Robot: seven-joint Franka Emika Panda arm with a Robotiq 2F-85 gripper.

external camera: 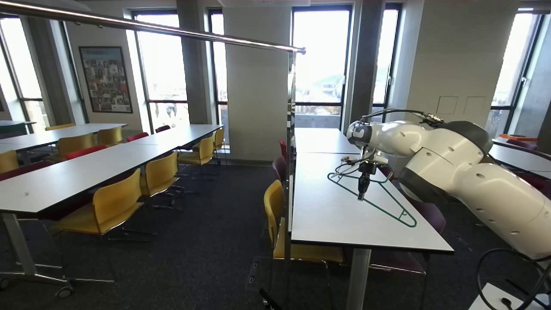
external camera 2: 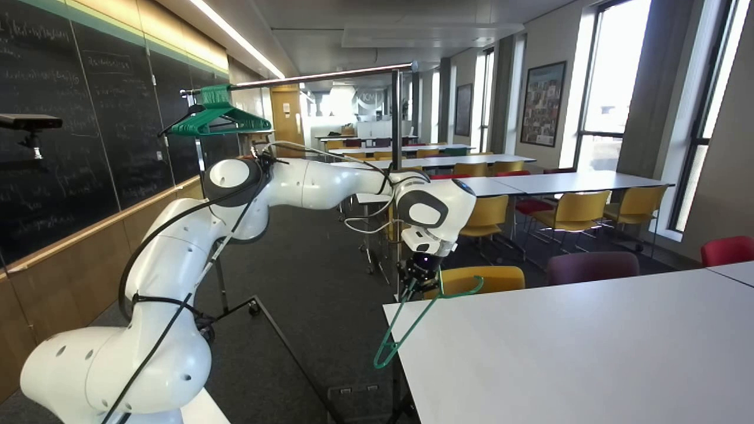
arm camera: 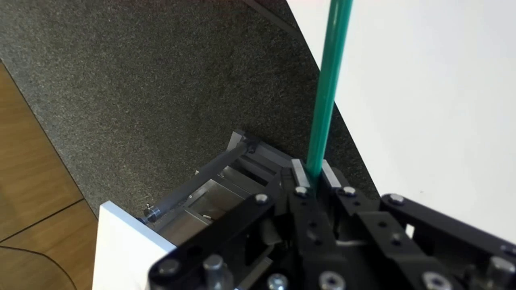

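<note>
A green clothes hanger (arm camera: 329, 87) is held in my gripper, whose fingers are shut on one of its bars. That bar runs up from between the fingertips in the wrist view. In exterior view 1 the gripper (external camera: 361, 197) points down in front of a white table, and the hanger slants down to the right. In exterior view 2 the gripper (external camera 2: 417, 288) is by the far left table corner; one hanger end dips low past the table edge, and the hook sticks out to the right. The black gripper body hides part of the hanger.
A metal rack rail (external camera 2: 325, 78) runs overhead, with a bunch of green hangers (external camera 2: 219, 121) at its far left end. Its upright post (external camera: 290, 139) stands beside the table (external camera: 330, 227). Yellow chairs (external camera: 275, 206) line the table. The tabletop looks bare.
</note>
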